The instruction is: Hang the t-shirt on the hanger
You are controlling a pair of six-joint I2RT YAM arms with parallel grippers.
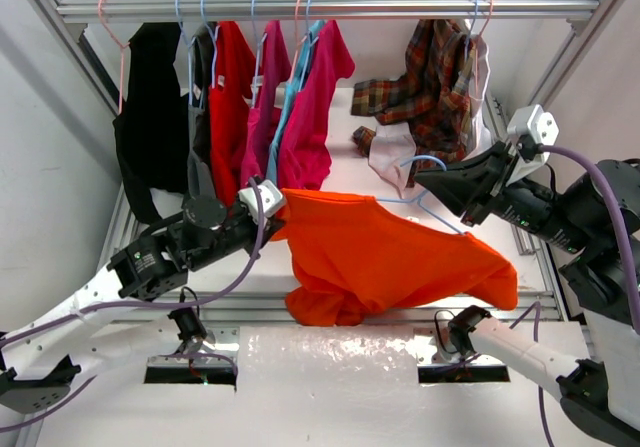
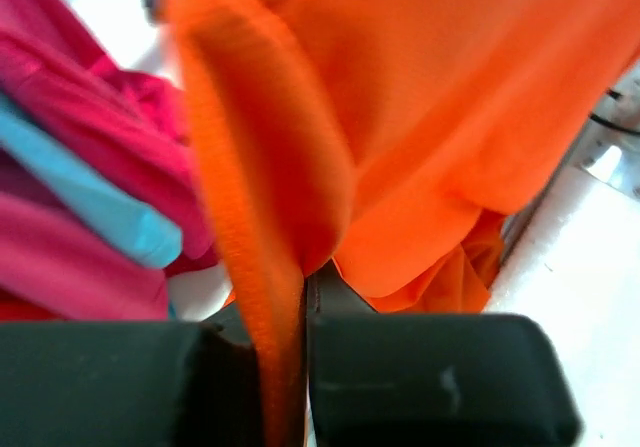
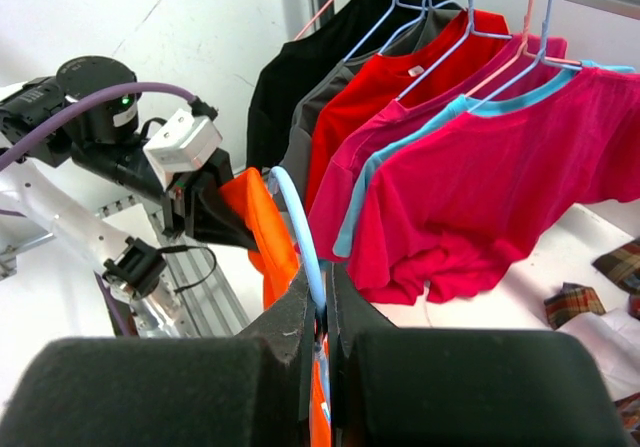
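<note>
The orange t-shirt (image 1: pixel 380 257) hangs spread between the arms, its lower part bunched over the front edge of the shelf. My left gripper is shut on its upper left part, with a fold rising from between the fingers. My right gripper is shut on a light blue hanger (image 3: pixel 300 217), near its hook. In the top view that hanger's lower part runs into or behind the t-shirt's top edge; how far it is inside the shirt I cannot tell.
A rail (image 1: pixel 360 7) holds dark, red, pink and blue garments at the left and a plaid shirt (image 1: pixel 435 87) at the right. The white shelf (image 1: pixel 350 167) lies below, with some clothing on it.
</note>
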